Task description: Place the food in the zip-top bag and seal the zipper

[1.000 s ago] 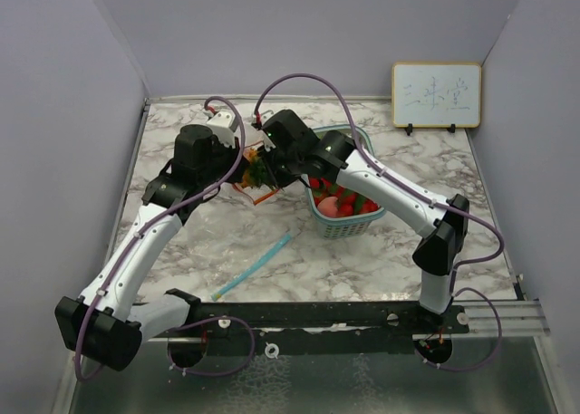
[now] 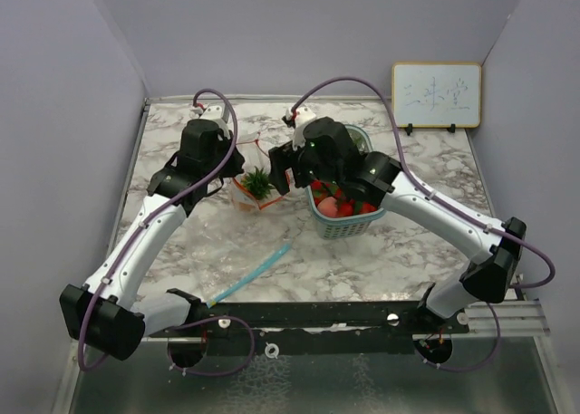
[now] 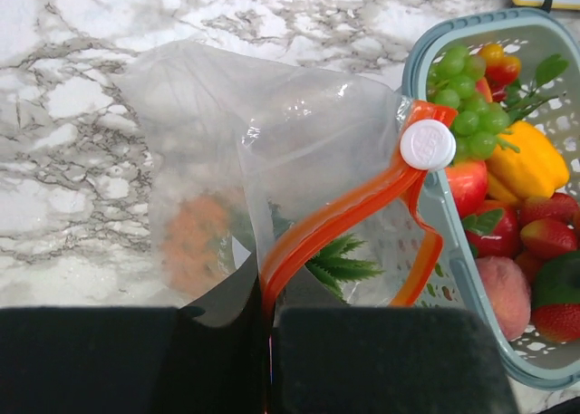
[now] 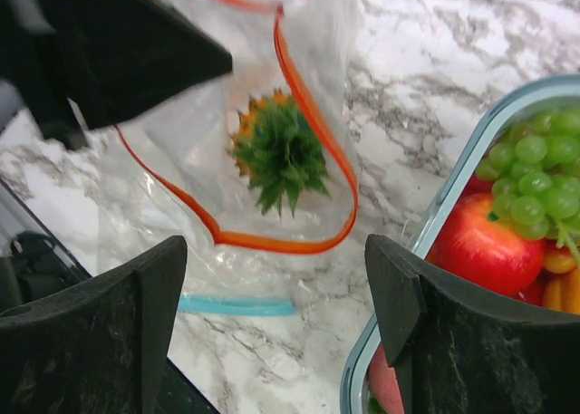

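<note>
The clear zip bag (image 3: 181, 106) has an orange zipper rim (image 3: 335, 212) with a round white slider (image 3: 428, 144); its mouth gapes. A toy pineapple, orange body (image 3: 195, 242) and green leaves (image 4: 281, 156), lies inside, leaves toward the opening. My left gripper (image 2: 238, 166) is shut on the bag's rim, which runs between its fingers in the left wrist view. Just right of the bag mouth in the top view, my right gripper (image 2: 280, 171) is open. Its fingers (image 4: 149, 296) stand apart in the right wrist view, with nothing held between them.
To the right stands a grey-blue basket (image 2: 340, 228) of toy fruit and vegetables, close to the bag. A flat clear bag with a blue strip (image 2: 249, 276) lies on the front of the table. A whiteboard (image 2: 437, 95) stands at the back right. The right side of the table is otherwise free.
The right gripper has let go of the pineapple and drawn back to the right. The pineapple has settled into the bag. My left gripper has shifted slightly left, still on the rim.
</note>
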